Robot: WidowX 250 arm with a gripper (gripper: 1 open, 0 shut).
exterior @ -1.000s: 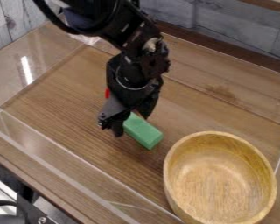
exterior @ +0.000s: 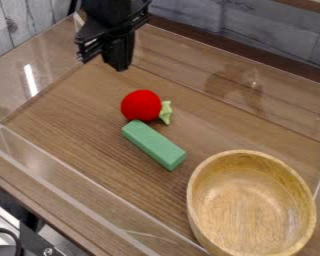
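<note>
My black gripper (exterior: 120, 60) is at the upper left of the camera view, raised over bare wood with its fingers close together, shut, and nothing seen between them. Below it lies a round red object (exterior: 141, 104) with a small pale green piece (exterior: 166, 112) at its right side. A green block (exterior: 155, 144) lies diagonally just below these, apart from the gripper. A tan round bowl (exterior: 250, 205) sits at the lower right.
The wooden table (exterior: 69, 150) is clear on the left and in the upper right. A raised wooden edge runs along the back. Dark space with a cable shows at the lower left corner.
My gripper has moved up and away toward the back left from over the green block, uncovering the red object. The objects on the table look in about the same places.
</note>
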